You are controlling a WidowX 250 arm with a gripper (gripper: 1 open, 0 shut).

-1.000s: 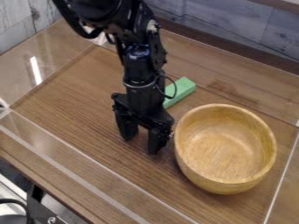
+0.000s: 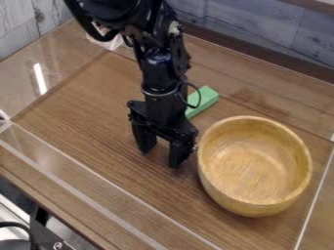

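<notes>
The black robot arm reaches down from the top of the view to the middle of the wooden table (image 2: 78,127), its gripper (image 2: 163,143) low over the surface with the fingers apart. I cannot tell whether anything lies between them. A tan oval bowl (image 2: 253,166) stands just right of the gripper. Behind the gripper, to the upper right, lies a green object (image 2: 201,98), partly hidden by the arm.
The table is clear to the left and in front of the gripper. A grey wall edges the back and upper left, and a small white object (image 2: 104,34) is at the top left behind the arm.
</notes>
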